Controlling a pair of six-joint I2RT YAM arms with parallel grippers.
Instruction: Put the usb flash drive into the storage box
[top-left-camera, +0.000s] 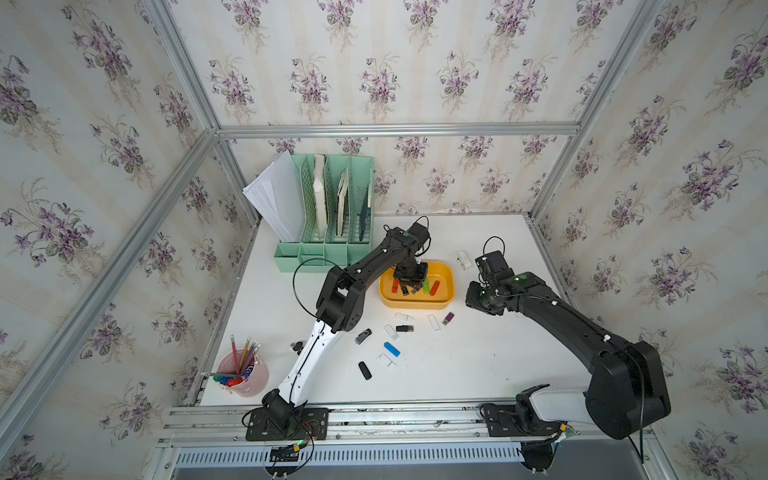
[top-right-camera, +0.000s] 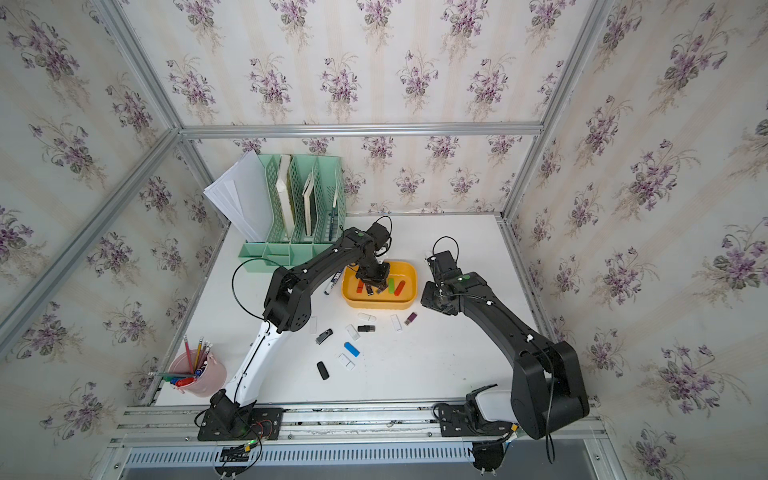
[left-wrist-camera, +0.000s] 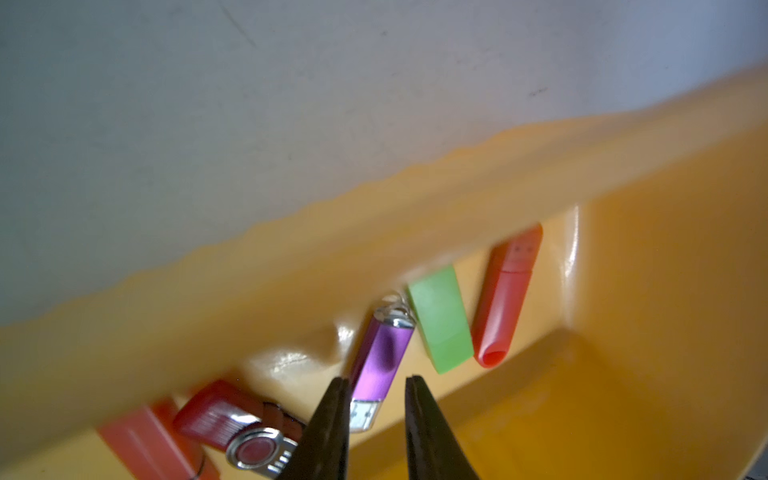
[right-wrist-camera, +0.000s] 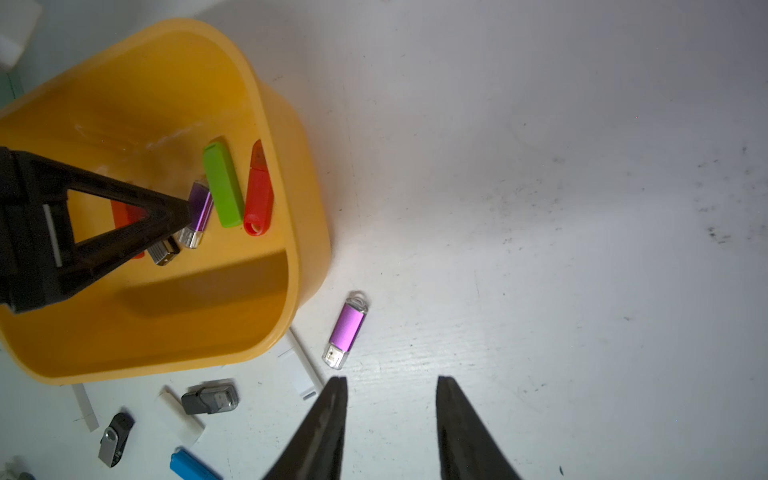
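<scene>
Over the orange storage box (right-wrist-camera: 297, 176), my left gripper has its fingers part open and pointing down inside the box. Between and beyond its fingertips lies a purple flash drive (left-wrist-camera: 382, 356) on the box floor; whether they touch it cannot be told. My right gripper stands open above the table with nothing between its fingers, right of the box. Another purple flash drive (right-wrist-camera: 346, 332) lies on the table just outside the box, ahead of the right fingertips. Also in the box are a green drive (left-wrist-camera: 441, 320), a red drive (left-wrist-camera: 508, 296) and a red swivel drive (left-wrist-camera: 232, 420).
Several drives lie in front of the box, among them a black one (top-left-camera: 405, 328) and a blue one (top-left-camera: 391, 349). A green file rack (top-left-camera: 364, 192) stands behind left, and a pink pen cup (top-left-camera: 254, 382) at front left. The table's right side is mostly clear.
</scene>
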